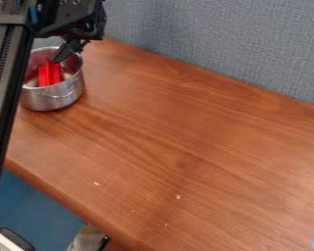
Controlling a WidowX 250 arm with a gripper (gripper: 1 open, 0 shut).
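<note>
A steel pot [55, 96] stands at the left side of the wooden table, partly behind the black arm. A red object [48, 75] is inside it. My gripper [66, 51] is at the top left, above the pot's back rim, pointing down toward it. It is open, though its fingers are dark and small in this view, and I see nothing held between them.
The wooden table [199, 147] is bare across the middle and right. A grey padded partition [226, 39] runs along its back edge. The arm's dark column covers the left edge of the view.
</note>
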